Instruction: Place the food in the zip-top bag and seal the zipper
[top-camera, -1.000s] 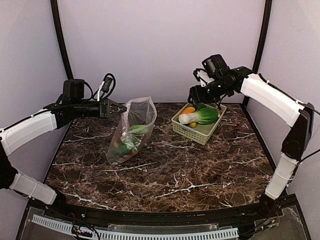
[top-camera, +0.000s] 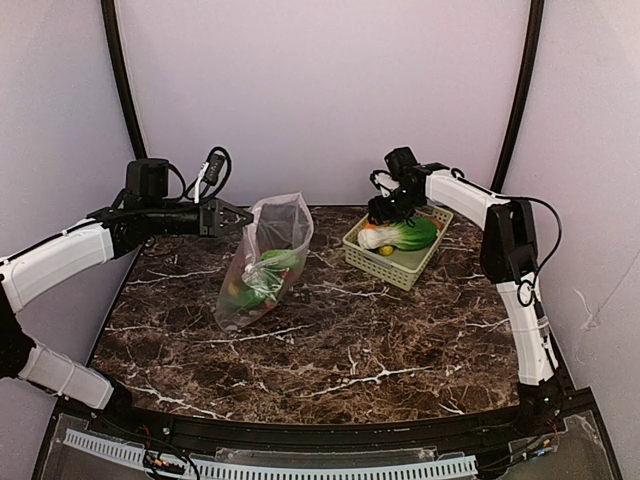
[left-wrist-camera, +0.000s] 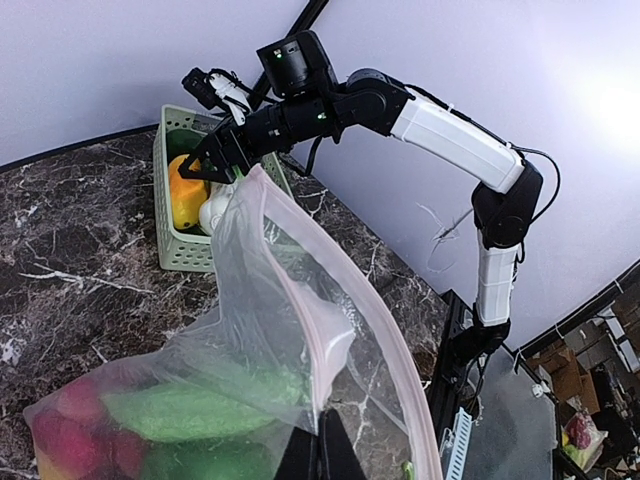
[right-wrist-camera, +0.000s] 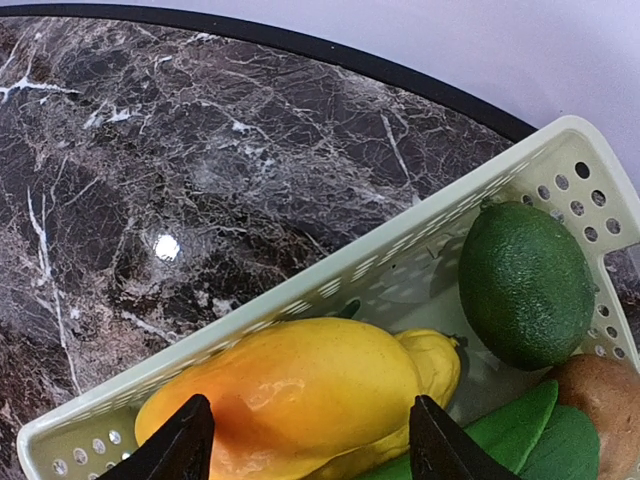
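Note:
My left gripper (top-camera: 243, 217) is shut on the rim of the clear zip bag (top-camera: 255, 285), which stands open with colourful food inside. My right gripper is open, low over the basket (top-camera: 380, 270), its fingers either side of a yellow-orange food item (right-wrist-camera: 300, 385). Also in the basket are a leafy bok choy (top-camera: 405, 235), a small yellow item (top-camera: 385, 251), a dark green round item (right-wrist-camera: 523, 285) and a brown one (right-wrist-camera: 590, 400).
The marble table (top-camera: 380, 350) is clear in the front and middle. A pale wall stands behind the basket, close to the right arm.
The right arm has moved left and down into the back of the basket, over the orange item. The left arm and bag are unchanged.

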